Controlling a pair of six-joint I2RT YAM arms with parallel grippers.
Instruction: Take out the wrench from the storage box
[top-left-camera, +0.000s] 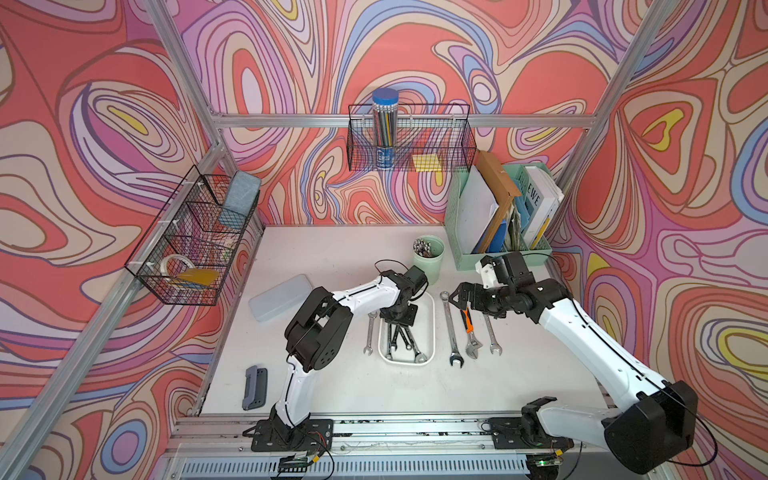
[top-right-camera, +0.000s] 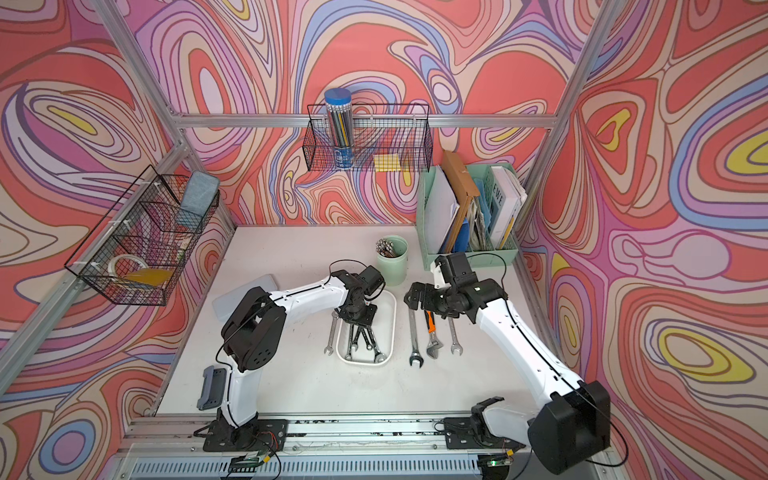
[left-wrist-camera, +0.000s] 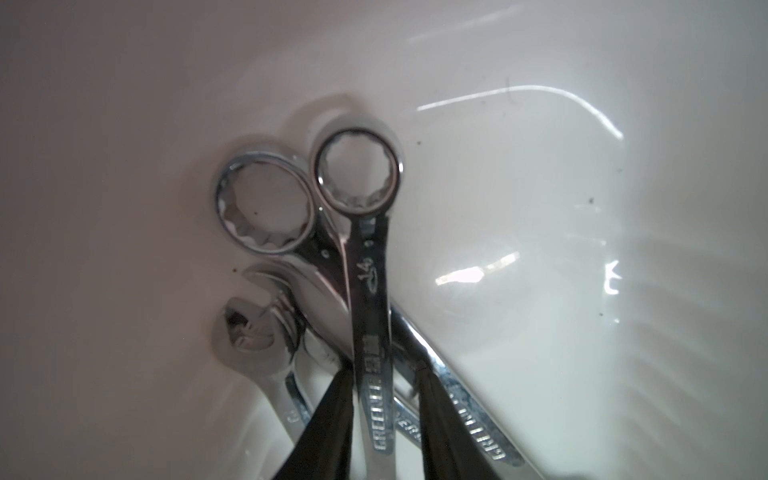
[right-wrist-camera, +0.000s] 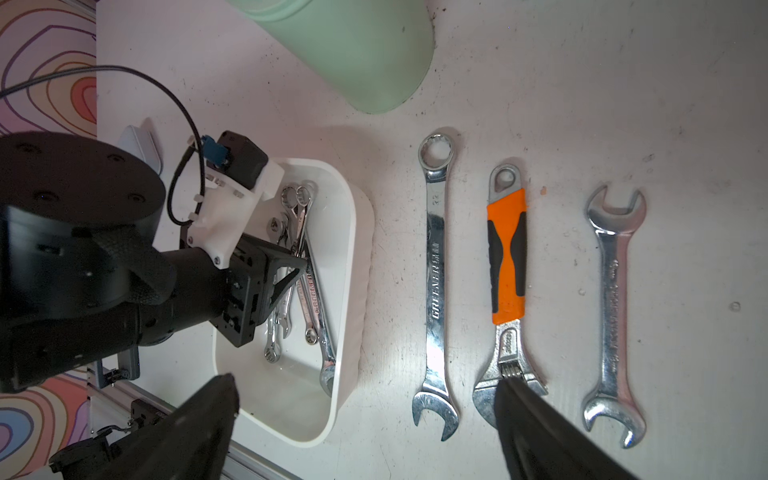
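Note:
Inside the white storage box (right-wrist-camera: 364, 232) lie several silver wrenches. The uppermost, a ring-ended wrench (left-wrist-camera: 369, 320) marked 14, rests across other wrenches in the left wrist view. My left gripper is down in the box with its fingers (left-wrist-camera: 328, 432) on either side of that wrench's shaft; they are part open, with a gap showing on the right side. An adjustable wrench (left-wrist-camera: 260, 344) lies to the left, and a larger ring wrench (left-wrist-camera: 264, 204) passes underneath. Over the table right of the box, my right gripper stands open and empty.
Right of the box lie a combination wrench (right-wrist-camera: 435, 272), an orange-handled adjustable wrench (right-wrist-camera: 507, 256) and an open-ended wrench (right-wrist-camera: 613, 312). Another wrench (top-left-camera: 369, 336) lies left of the box. A green cup (top-left-camera: 429, 264) stands behind it. The table's front left is mostly clear.

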